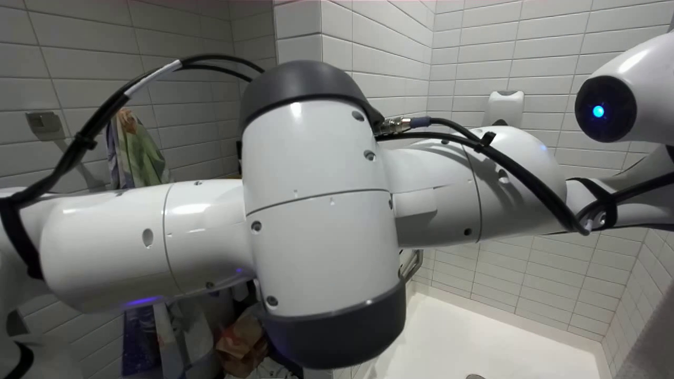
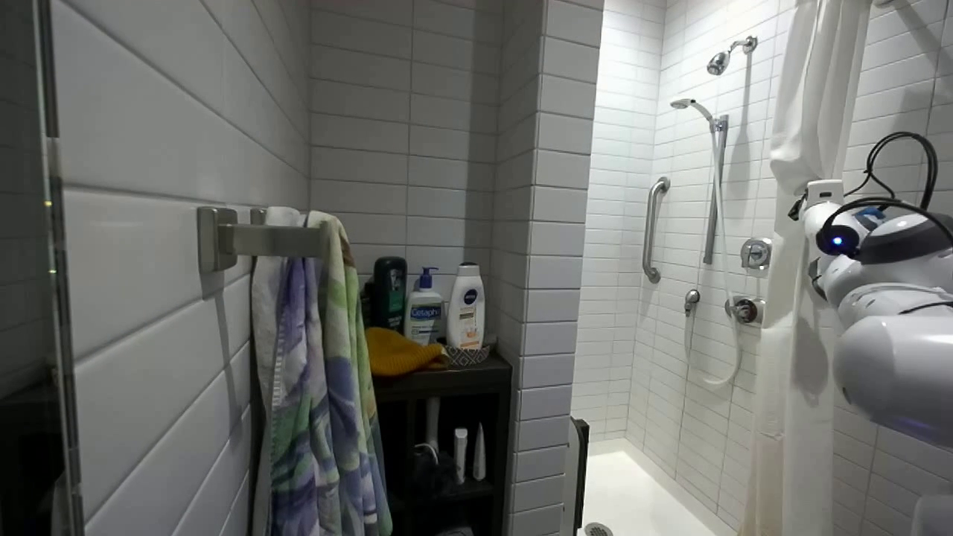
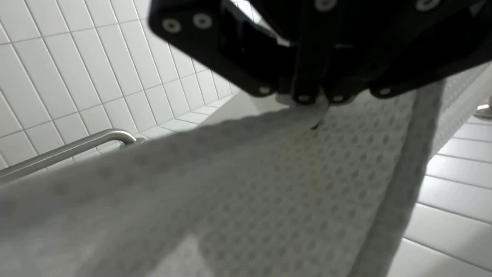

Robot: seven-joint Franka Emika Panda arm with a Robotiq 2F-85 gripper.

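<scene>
My gripper shows as dark linkages at the top of the wrist view, its fingers shut. Pale, dimpled cloth of the shower curtain [image 3: 286, 198] gathers to a fold right at the fingertips, which appear to pinch it. From there the curtain spreads down and to the left, with its hemmed border along the right. In exterior view 2 the white curtain [image 2: 808, 357] hangs at the right, beside the robot arm [image 2: 893, 357]. The gripper itself cannot be made out in either exterior view.
A grab bar [image 3: 69, 150] is on the tiled wall in the wrist view. Exterior view 2 shows a hand shower [image 2: 692, 106], a towel [image 2: 344, 384] on a rail and a dark shelf [image 2: 447, 380] with bottles. The white shower floor [image 1: 480, 335] looks clear.
</scene>
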